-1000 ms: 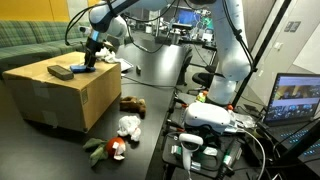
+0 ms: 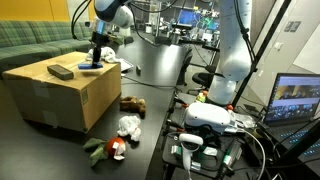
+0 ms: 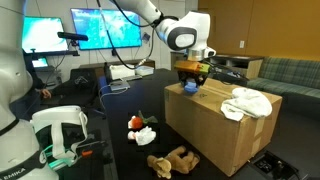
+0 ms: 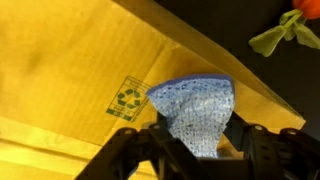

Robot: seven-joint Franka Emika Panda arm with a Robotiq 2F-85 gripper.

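Note:
A blue-and-white, soft-looking item (image 4: 197, 108) sits between my gripper's fingers in the wrist view, and my gripper is shut on it. In exterior view 1 this blue item (image 2: 90, 66) shows at the top of a large cardboard box (image 2: 60, 98), below my gripper (image 2: 97, 58). Exterior view 2 has the blue item (image 3: 190, 88) at the box's near left corner, under the gripper (image 3: 190, 80). Whether its underside touches the box top is hard to tell.
A dark block (image 2: 61, 72) lies beside the item on the box. A white cloth (image 3: 248, 103) covers another part of the box top. On the dark tabletop are a brown plush toy (image 3: 173, 162), a white-and-red toy (image 2: 129, 126) and a red-and-green one (image 2: 115, 148).
The blue item appears slightly higher and further right in exterior view 1, with more of it showing. My gripper has risen a little with it.

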